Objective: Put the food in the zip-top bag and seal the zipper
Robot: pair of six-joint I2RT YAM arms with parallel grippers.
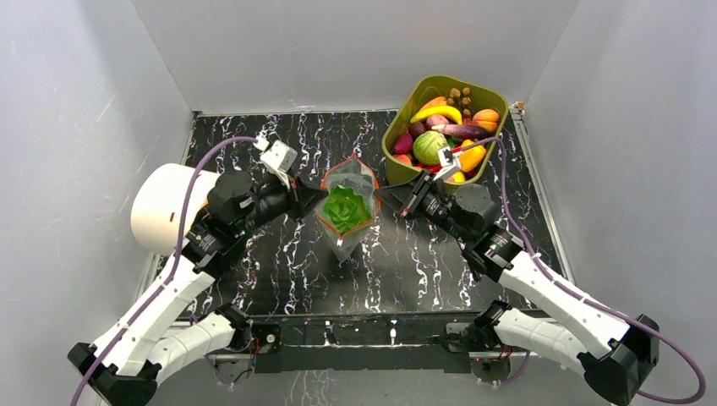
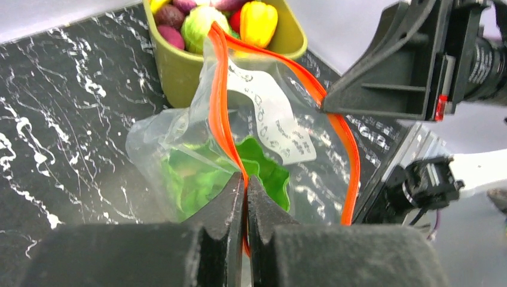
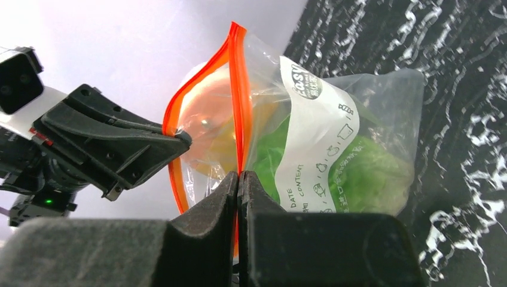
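Between the two arms hangs a clear zip top bag (image 1: 361, 179) with an orange rim, its mouth spread open. Inside it lies a green leafy vegetable (image 1: 345, 209), seen through the opening from above. My left gripper is shut on the orange rim at one side of the mouth. On the opposite side my right gripper is shut on the rim too. A white printed label (image 3: 315, 137) shows on the bag's wall in the right wrist view. Whether the bag's bottom touches the table is hard to tell.
An olive-green bin (image 1: 396, 127) full of mixed produce stands at the back right, close behind my right gripper. A white cylinder (image 1: 169, 207) is at the left, partly behind the left arm. The dark marbled table (image 1: 279, 283) is clear in front.
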